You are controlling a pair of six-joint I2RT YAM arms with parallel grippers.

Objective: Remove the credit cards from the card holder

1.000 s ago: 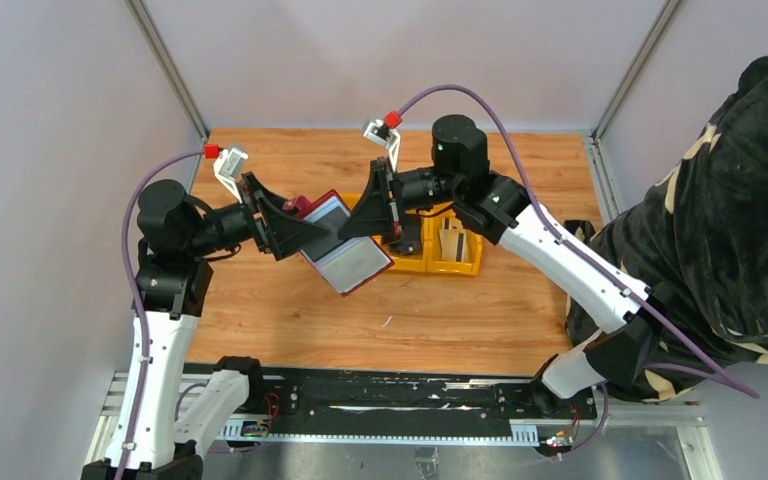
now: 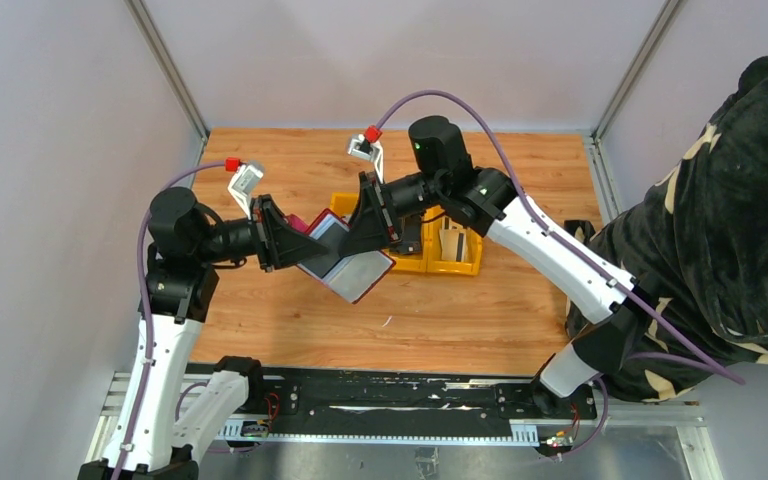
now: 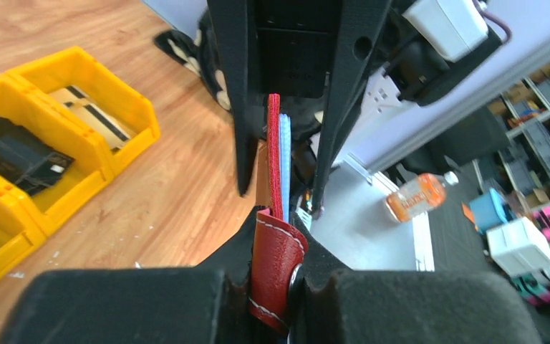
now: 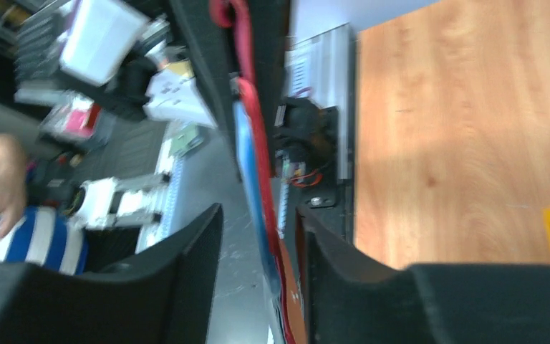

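The red card holder (image 2: pixel 355 275), with pale blue-grey sleeves showing, hangs above the table between both grippers. My left gripper (image 2: pixel 310 250) is shut on it; in the left wrist view its red leather flap (image 3: pixel 273 269) sits in the fingers. My right gripper (image 2: pixel 350 242) reaches over the holder, its fingers (image 3: pixel 335 122) part open either side of the red and blue edges. In the right wrist view those edges (image 4: pixel 261 179) run down between the right fingertips, with a gap beside them. I cannot tell any single card apart.
A yellow bin (image 2: pixel 470 260) with compartments holding small items stands behind the grippers. The wooden table (image 2: pixel 440 330) is clear at the front. A dark patterned cloth (image 2: pixel 710 230) fills the right side.
Over the last second both grippers and the card holder have shifted slightly toward the front of the table. Over the last second little has moved.
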